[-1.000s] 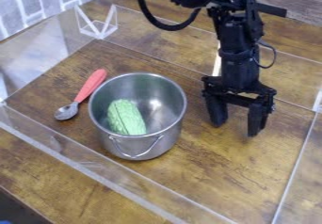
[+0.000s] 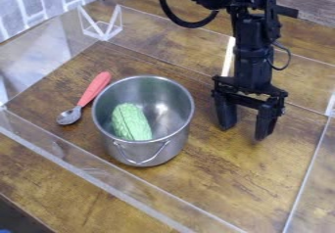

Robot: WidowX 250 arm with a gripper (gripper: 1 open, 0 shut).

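My black gripper [image 2: 245,114] hangs low over the wooden table at the right, its two fingers apart and open, with nothing clearly between them. To its left stands a steel pot [image 2: 160,149] with a pale green cylindrical object [image 2: 131,121] inside. Further left lies a spoon with a red handle [image 2: 94,88], its metal head toward the front left.
A white strip stands upright behind the arm, partly hidden by it. Clear plastic edges run along the left of the table. The wooden surface [image 2: 229,188] in front of the gripper is clear.
The arm and gripper have shifted very slightly to the right. The pot, green object and spoon have not moved.
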